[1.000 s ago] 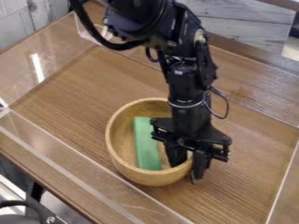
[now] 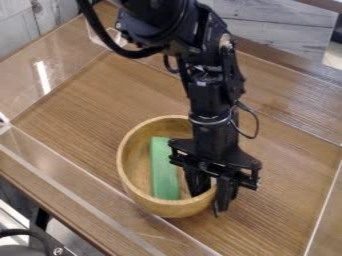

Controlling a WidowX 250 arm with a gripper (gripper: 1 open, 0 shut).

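Observation:
A tan bowl point(image 2: 136, 170) sits on the wooden table with a flat green object point(image 2: 164, 170) lying in its left part. My black gripper point(image 2: 211, 190) reaches down over the bowl's right side, its fingertips low at the front right rim. The fingers are partly hidden by the rim and dark housing, so what lies between them and how far they are apart is unclear.
The wooden table point(image 2: 80, 110) is bare to the left and right of the bowl. A pale panel or wall point(image 2: 287, 30) stands at the back, and clear edging runs along the table's left and front left.
The arm and gripper have shifted only slightly over the bowl's right side. The bowl and green object look nearly in the same place.

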